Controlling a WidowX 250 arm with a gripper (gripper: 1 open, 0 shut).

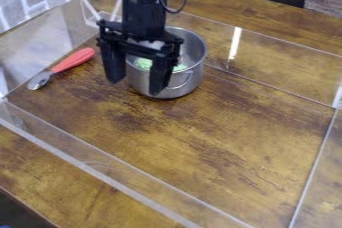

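Observation:
My black gripper [143,70] hangs open over the front left of a steel pot [189,82], its two fingers spread and pointing down. The pot stands at the upper middle of the view, partly hidden behind the arm. Some light green content shows inside it behind the fingers; what it is I cannot tell. A spoon with a red handle [74,61] lies to the left of the pot.
The wooden table [201,157] is bare in front of the pot and to its right. Clear panels or edges run along the left and right sides of the view.

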